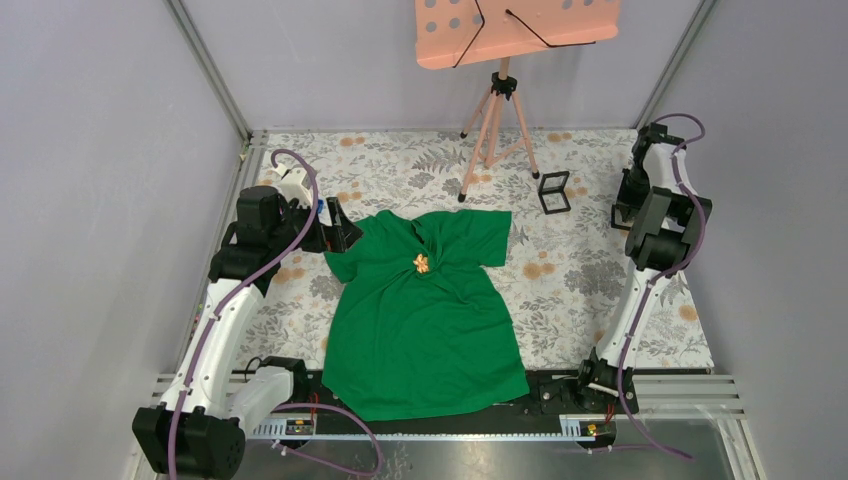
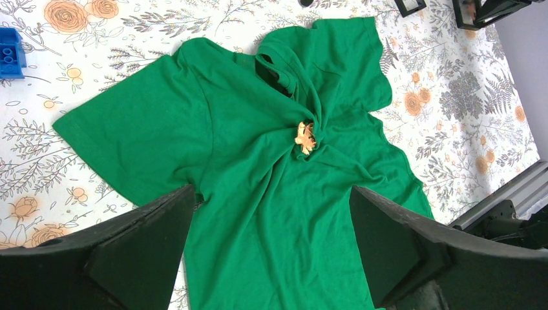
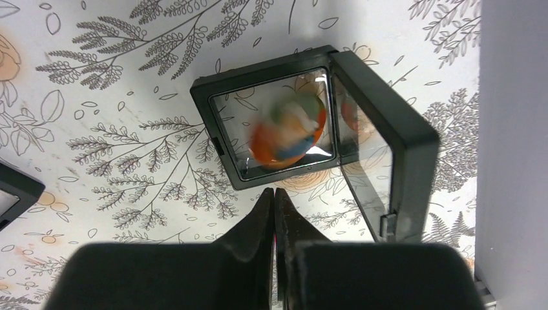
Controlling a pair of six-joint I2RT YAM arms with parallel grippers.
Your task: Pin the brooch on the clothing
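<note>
A green shirt [image 1: 425,330] lies flat on the patterned surface, with a gold flower-like brooch [image 2: 305,138] on its gathered chest. My left gripper is open above the shirt, nothing between its fingers. In the right wrist view, an open black case [image 3: 213,139] holds a blurred, colourful brooch-like item [image 3: 289,132] of orange, green, white and blue inside its clear window. My right gripper is shut, its tips meeting just below the case's near edge in that view; nothing shows between them.
Another open black case [image 1: 554,192], seemingly empty, stands right of the shirt. A pink music stand [image 1: 500,130] rises at the back. One blue brick [image 2: 11,53] lies left of the shirt. A grey wall [image 3: 515,142] is close on the right arm's right.
</note>
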